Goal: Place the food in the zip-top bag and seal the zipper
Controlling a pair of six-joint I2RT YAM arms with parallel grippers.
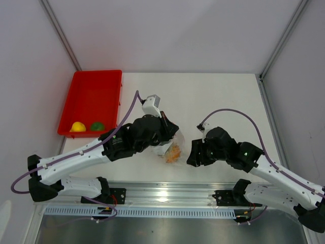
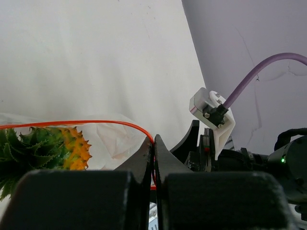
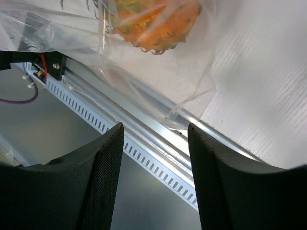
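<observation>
The clear zip top bag (image 1: 181, 140) hangs from my left gripper, whose fingers are shut on its red zipper (image 2: 91, 121) edge near one end. Inside the bag is the food, an orange spiky pineapple with green leaves; its orange end (image 3: 156, 24) shows through the film in the right wrist view. My right gripper stands open with its fingers apart and a bottom corner of the bag between their tips. A loose bottom corner of the bag lies at the gap between its fingertips, not pinched. In the top view, the left arm hides part of the bag.
At the back left stands a red bin (image 1: 95, 96), with a yellow item (image 1: 77, 126) and a green item (image 1: 97, 126) in its front end. The white table (image 1: 218, 94) is clear behind and to the right. A metal rail (image 1: 162, 190) runs along the front.
</observation>
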